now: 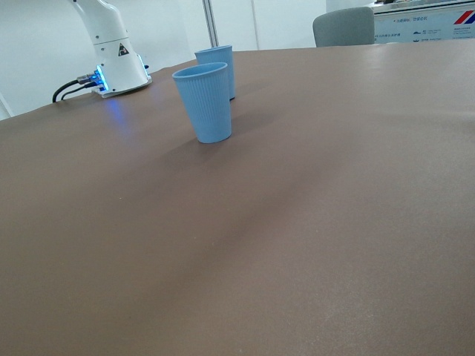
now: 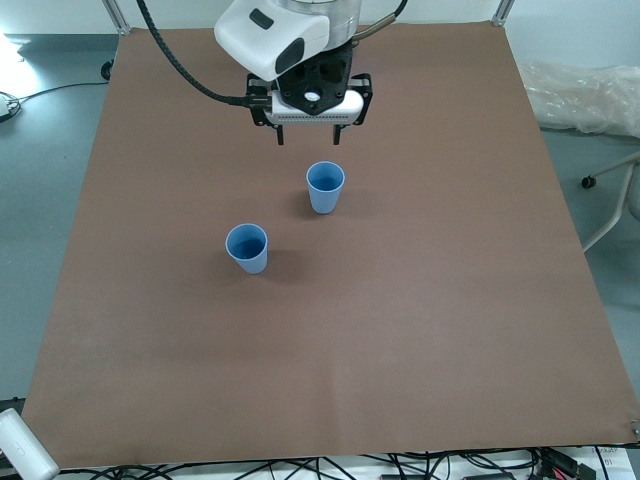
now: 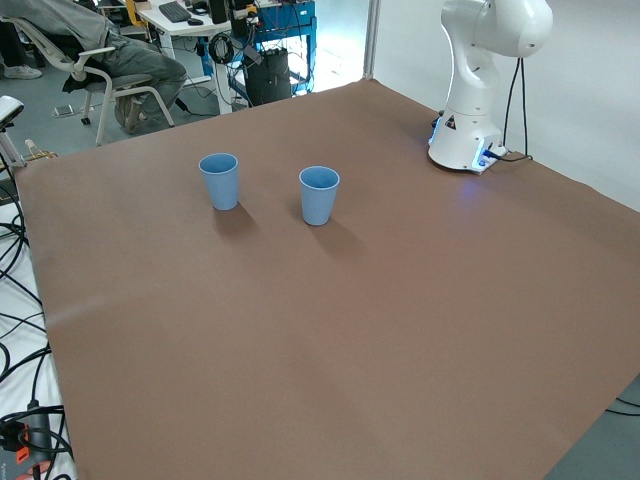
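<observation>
Two light blue ribbed cups stand upright on the brown tabletop. In the left view the farther cup (image 2: 325,195) is just below my gripper (image 2: 308,135), and the nearer cup (image 2: 250,258) is lower left. My gripper hangs at the far edge with its two black fingers spread apart, nothing visible between them. In the top view one cup (image 1: 206,107) partly hides the other cup (image 1: 223,55). The right view shows both cups (image 3: 221,186) side by side, apart.
The brown table (image 2: 420,320) is otherwise clear. Cables run along its near edge in the left view; a white arm base (image 3: 465,140) stands at its far end in the right view. Beyond the table are a chair, a seated person and a desk.
</observation>
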